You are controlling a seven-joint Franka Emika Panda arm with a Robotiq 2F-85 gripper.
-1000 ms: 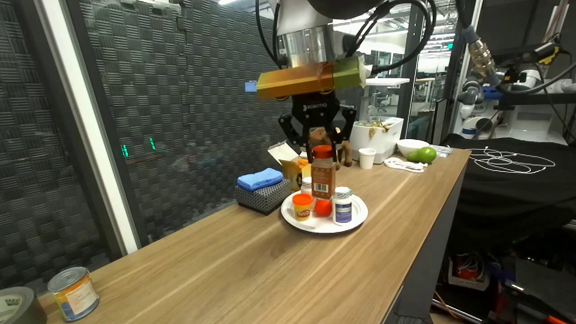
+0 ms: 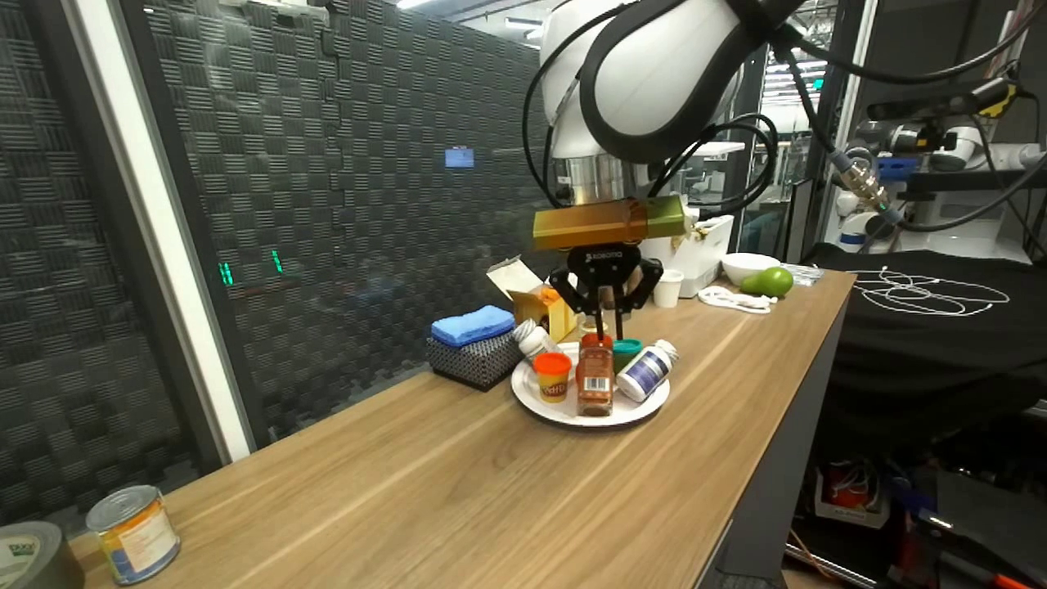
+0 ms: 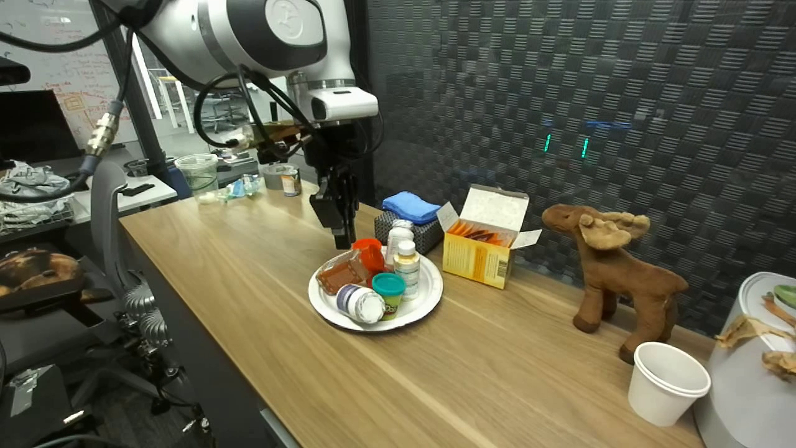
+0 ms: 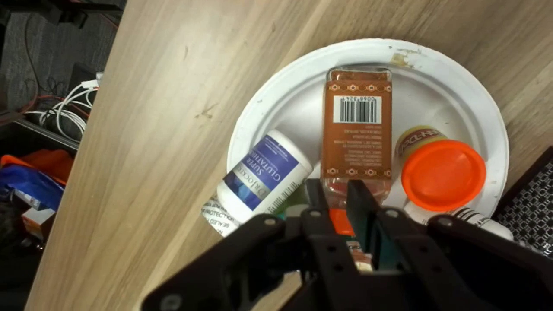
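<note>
My gripper points down over the white plate, its fingers part open with a narrow gap. The spice bottle, brown-labelled with a red cap, leans on the plate just below the fingertips. In the wrist view its red cap shows through the gap; I see no firm grip on it. Beside it lies a tipped white pill bottle with a purple label. The orange-lidded Play-Doh tub sits on the other side. A teal-lidded tub and an upright bottle share the plate.
A dark box with a blue cloth and an open yellow tea box stand close behind the plate. Farther along are a plush moose and paper cups. The table's front stretch is clear.
My gripper has come down, and the gap between its fingers is narrower. The spice bottle, held above the plate before, now rests on it. The white pill bottle has tipped from upright.
</note>
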